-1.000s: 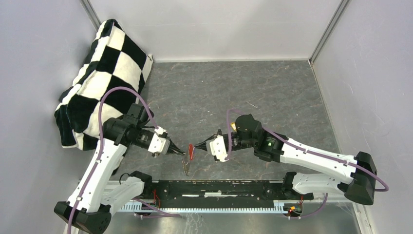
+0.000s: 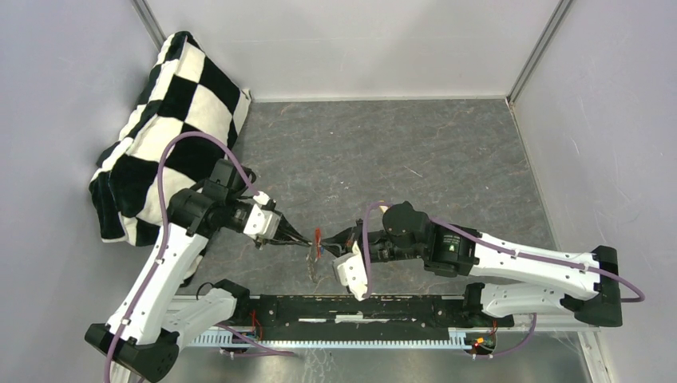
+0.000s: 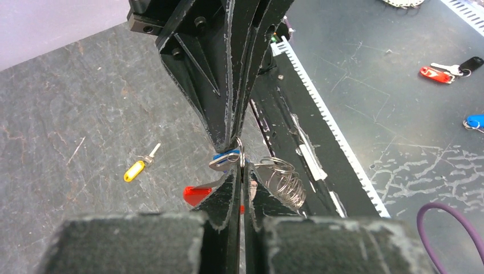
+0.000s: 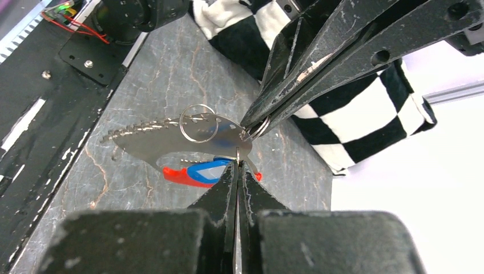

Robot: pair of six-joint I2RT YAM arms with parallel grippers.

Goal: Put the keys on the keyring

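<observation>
Thin silvery rings point(image 4: 261, 128) are pinched at the tips of my left gripper, which is shut on the keyring. Loose wire coils hang beside these fingers, and the silvery metal looks broad and bumpy-edged in the right wrist view. A red tag point(image 3: 197, 195) and a blue tag point(image 4: 208, 170) hang close by. My right gripper is shut, its tips almost meeting the left ones. A thin sliver of metal point(image 4: 238, 152) shows at the right fingertips; whether they grip it is unclear.
A key with a yellow tag point(image 3: 134, 170) lies on the grey floor. Other keys with a red tag point(image 3: 436, 74) and a blue tag point(image 3: 475, 121) lie past the black rail point(image 2: 359, 308). A checkered cushion point(image 2: 172, 120) leans at the back left. Most of the floor behind the arms is clear.
Both grippers have come closer together: the left shifted slightly right and back, while the right arm turned and its wrist moved toward the front. The red tag moved slightly right.
</observation>
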